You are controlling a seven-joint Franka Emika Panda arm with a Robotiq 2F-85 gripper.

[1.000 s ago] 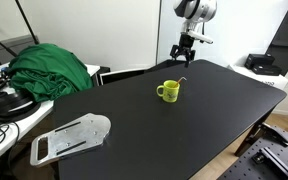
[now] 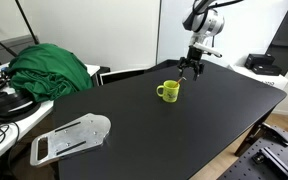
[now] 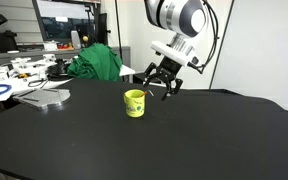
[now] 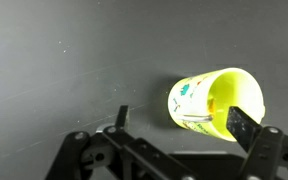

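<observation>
A yellow mug with a printed pattern (image 2: pixel 168 92) stands upright on the dark table. In exterior view 2, the mug (image 3: pixel 134 103) is left of and below my gripper (image 3: pixel 159 88). A thin, partly orange object rises from or beside its right rim; its lower end is unclear. Exterior view 1 puts my open gripper (image 2: pixel 191 73) behind and above the mug, apart from it. From the wrist, the mug (image 4: pixel 189 100) shows its opening and something orange inside, nearer the right finger of the gripper. Nothing sits between the fingers.
A flat grey metal plate (image 2: pixel 72 137) lies on the table's left side. Beyond the back left edge is a green cloth heap (image 2: pixel 50 73). Around the mug, the dark table (image 2: pixel 169 140) is largely bare.
The arm has come lower and nearer the mug over the last second, with the gripper staying open. Mug and metal plate have kept their places.
</observation>
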